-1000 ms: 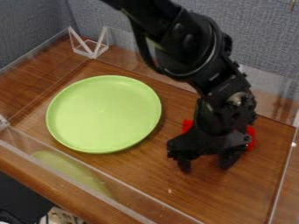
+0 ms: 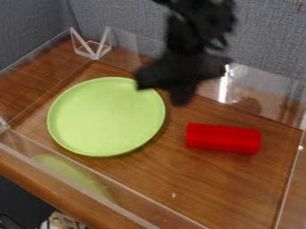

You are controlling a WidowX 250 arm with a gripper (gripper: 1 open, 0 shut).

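My gripper (image 2: 180, 85) is a blurred black shape in the upper middle of the camera view, raised over the back of the wooden board; its fingers are too blurred to tell open from shut. A red block (image 2: 223, 138) lies on its side on the right, fully visible below and right of the gripper. A green plate (image 2: 106, 116) lies on the left, partly below the gripper.
A clear low wall runs around the wooden board (image 2: 180, 188). A yellowish oblong shape (image 2: 72, 176) shows at the front left, by the clear wall. A white wire frame (image 2: 91, 45) stands at the back left. The front right is clear.
My gripper has moved up and left from over the front right of the board, uncovering the red block.
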